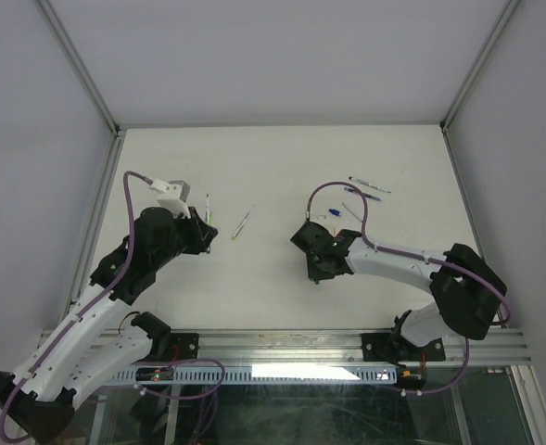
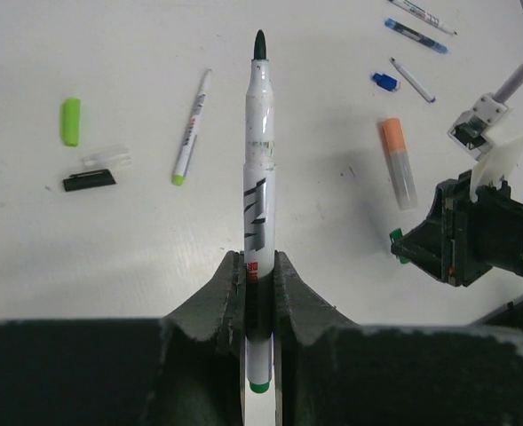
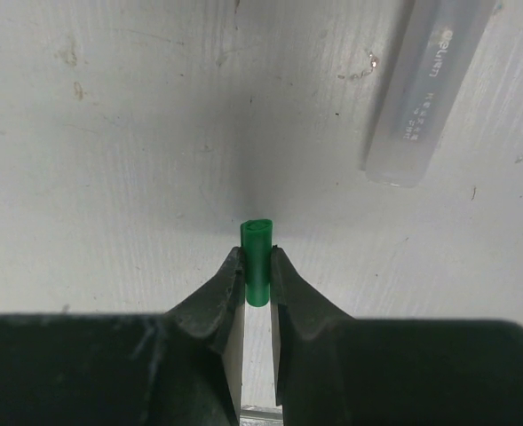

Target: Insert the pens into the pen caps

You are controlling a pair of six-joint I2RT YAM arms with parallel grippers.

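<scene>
A white marker with a dark tip and green end point(image 2: 259, 160) stands upright in my left gripper, which is shut on it. A green cap point(image 3: 256, 257) sits between the fingertips of my right gripper, low over the table; whether those fingers grip it firmly I cannot tell. An orange-capped marker point(image 2: 394, 142) lies near the right gripper, its clear barrel point(image 3: 425, 80) beside the cap. Another green cap point(image 2: 70, 120), a black cap point(image 2: 89, 180) and a white pen point(image 2: 192, 124) lie on the table.
Several pens point(image 1: 370, 184) and a blue cap point(image 2: 385, 82) lie at the back right. The middle and front of the white table point(image 1: 254, 297) are mostly clear, apart from the two arms.
</scene>
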